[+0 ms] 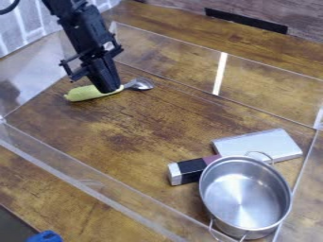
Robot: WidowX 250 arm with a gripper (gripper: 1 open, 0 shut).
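Note:
My black gripper (106, 81) hangs at the upper left, its tip over a yellow-green handled utensil (86, 93) with a metal head (139, 84) that lies on the wooden table. The fingers are dark and small in this view and look shut; whether they touch the handle cannot be told.
A steel pot (245, 197) stands at the lower right, with a silver rectangular object (258, 143) and a black-and-white block (188, 172) beside it. Clear panels edge the work area (151, 132), whose middle is bare. A blue object (45, 236) sits at the bottom left.

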